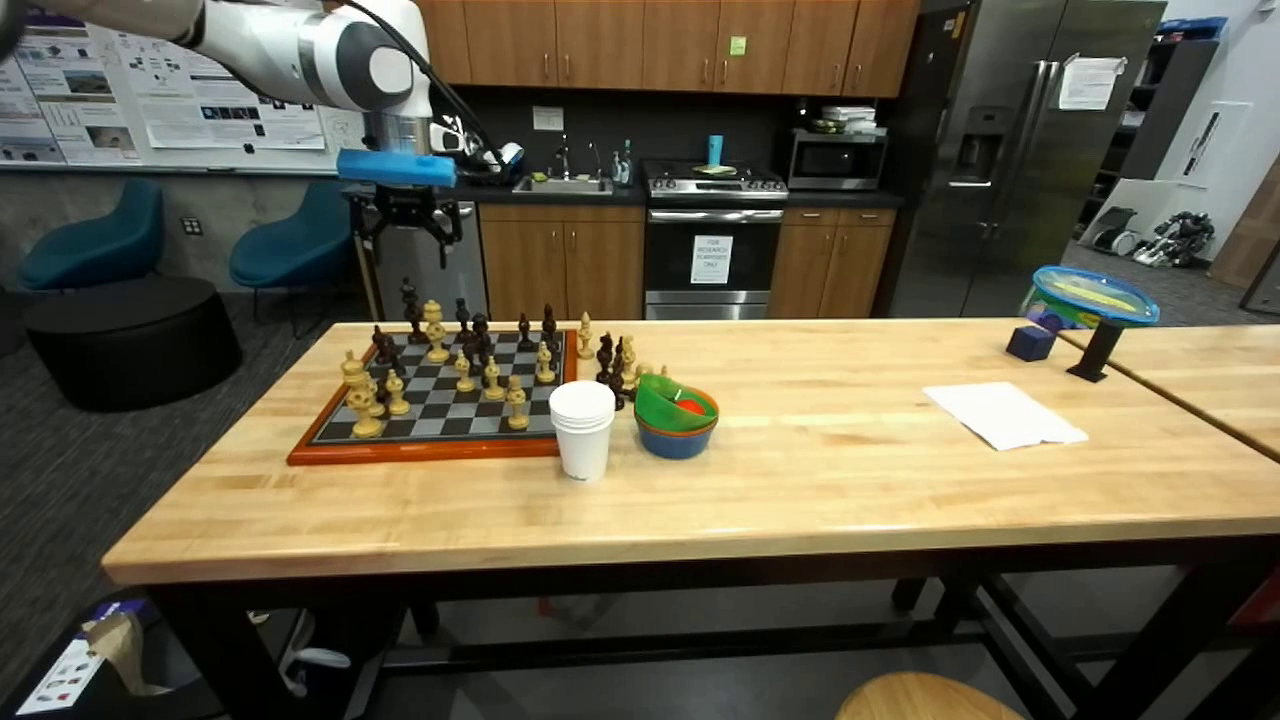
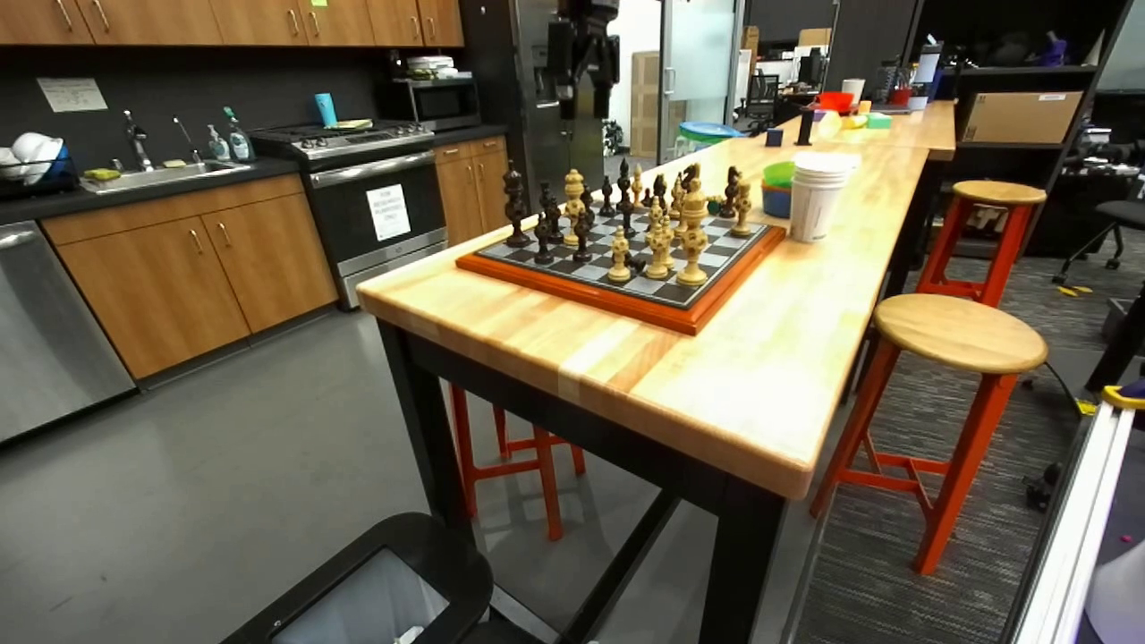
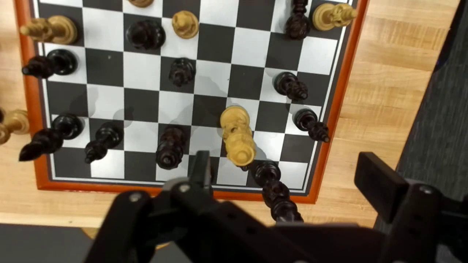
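My gripper (image 1: 410, 244) hangs above the far left part of the chessboard (image 1: 426, 450), pointing down. In the wrist view its two fingers (image 3: 380, 186) are wide apart, so it is open, with no piece held. A tall dark piece (image 3: 276, 190) near the board's corner appears in the gap between them, well below. Beside it on the board stands a tall light piece (image 3: 237, 136). Other dark and light pieces are spread over the squares, such as a dark one (image 3: 171, 148) and a light one (image 3: 185, 24). Exterior view 2 shows the gripper (image 2: 582, 95) high over the pieces.
White stacked cups (image 1: 583, 430) stand at the board's near right corner, beside a green bowl (image 1: 662, 406) in a blue bowl (image 1: 674, 442). More pieces stand off the board's right edge. A white paper (image 1: 1005, 415) lies farther right; the table between is clear.
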